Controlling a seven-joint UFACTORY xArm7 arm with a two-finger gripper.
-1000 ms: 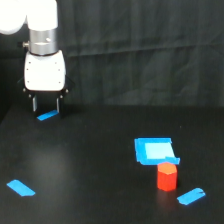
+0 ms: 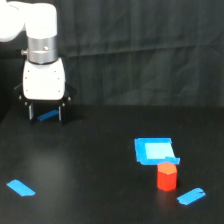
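My gripper [image 2: 46, 105] hangs at the back left from the white arm [image 2: 42, 55], its fingertips low over a blue strip [image 2: 47, 115] on the dark table, one finger on either side of it. The fingers stand apart. Whether they touch the strip cannot be told. A red hexagonal block [image 2: 167, 177] stands at the right front. Behind it lies a blue square-edged piece with a white middle [image 2: 157, 150].
More flat blue strips lie on the table, one at the front left [image 2: 21, 188] and one at the front right [image 2: 191, 196]. The middle of the table [image 2: 100, 160] is clear. A dark curtain hangs behind.
The arm and gripper have come forward a little at the back left. The other objects have not moved.
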